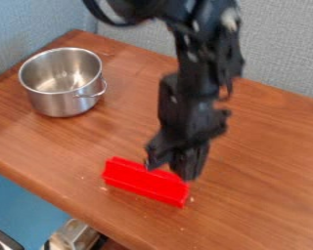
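A red elongated block (133,179) lies on the wooden table near its front left. My gripper (176,154), black and motion-blurred, hangs just above and behind the block's right half. Its fingertips are close together, and nothing shows between them; whether they touch the block cannot be told.
A steel pot (55,96) with handles stands at the back left of the table. Grey walls are behind. The table's right side is clear. Beyond the front-left edge is a blue floor with some metal objects at the bottom.
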